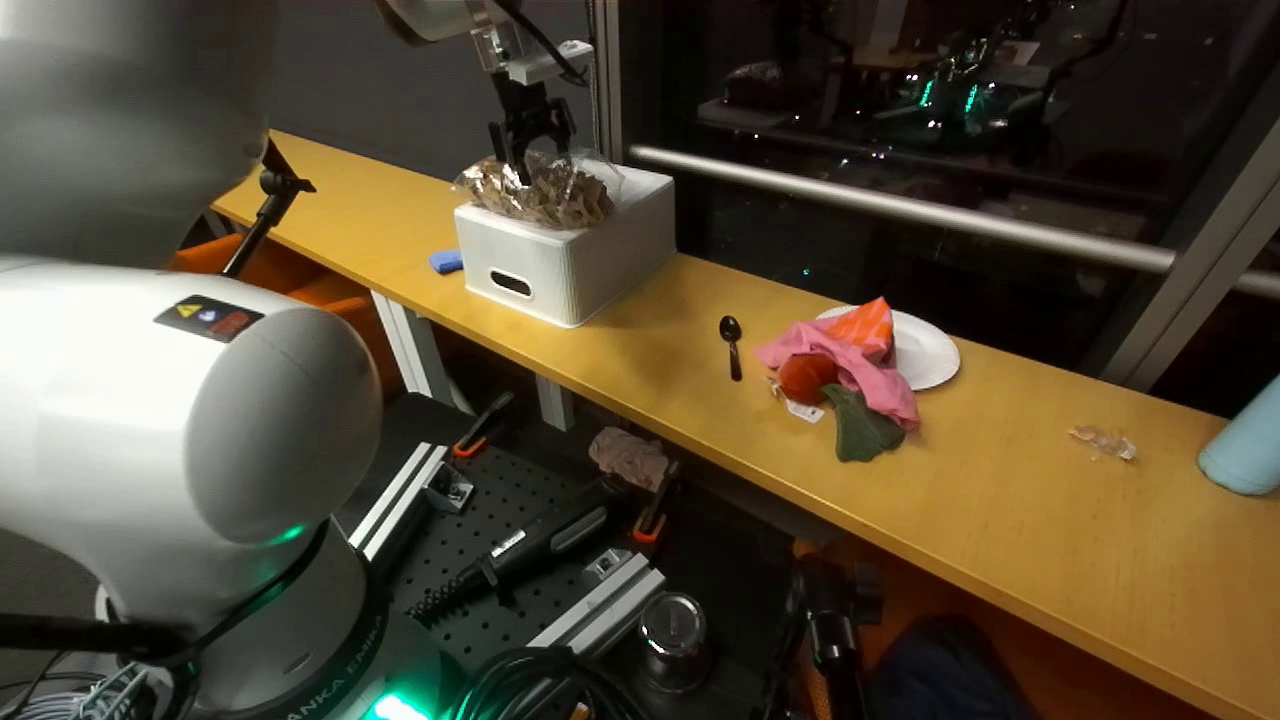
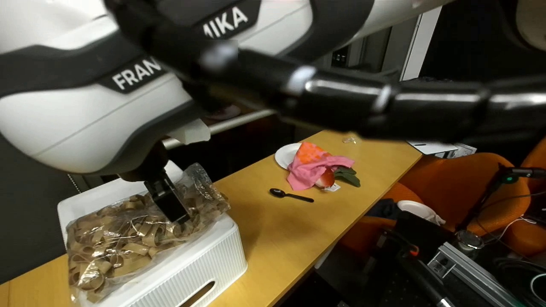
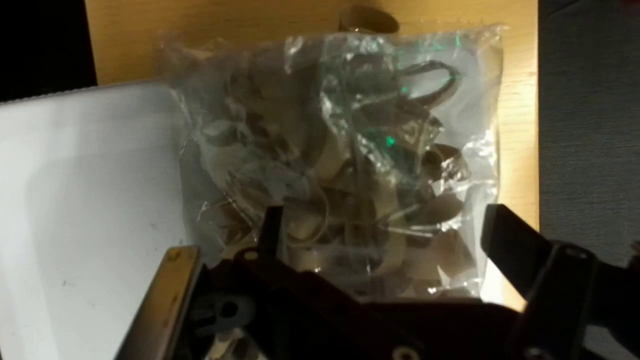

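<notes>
A clear plastic bag (image 2: 117, 240) filled with brown paper-like curls lies on top of the white ribbed box (image 2: 204, 261). In exterior view 1 the same bag (image 1: 570, 198) sags over the top of the box (image 1: 624, 258). My gripper (image 1: 534, 156) points down at it, fingertips level with the top of the bag. From the wrist the gripper is seen wide apart, with the bag (image 3: 360, 180) beneath and between its fingers. Nothing is clamped. Whether the fingertips touch the plastic cannot be told.
A blue object (image 1: 445, 260) lies beside the box. Farther along the table are a black spoon (image 1: 731, 348), a white plate (image 1: 930, 352), a pink cloth (image 1: 882, 382), a red round item (image 1: 806, 378) and a crumpled clear wrapper (image 1: 1104, 443). Bare tabletop separates box and spoon.
</notes>
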